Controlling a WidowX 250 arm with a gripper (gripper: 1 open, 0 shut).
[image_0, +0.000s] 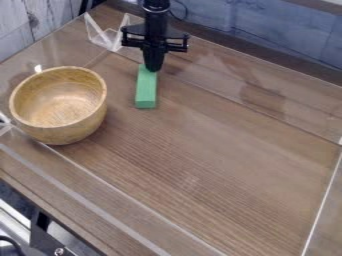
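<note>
A green rectangular block (147, 91) lies on the wooden table at the upper middle left. Just above its far end is my black gripper (154, 55), its fingertips small and dark in this view; the detail of anything between them cannot be made out, but the fingers look shut. A round wooden bowl (58, 107) sits to the left of the block, apart from it.
Bare table (221, 170) fills the middle, right and front. A pale, thin shape, hard to identify, is at the upper left beside the arm. The table's edges show at the left and far back.
</note>
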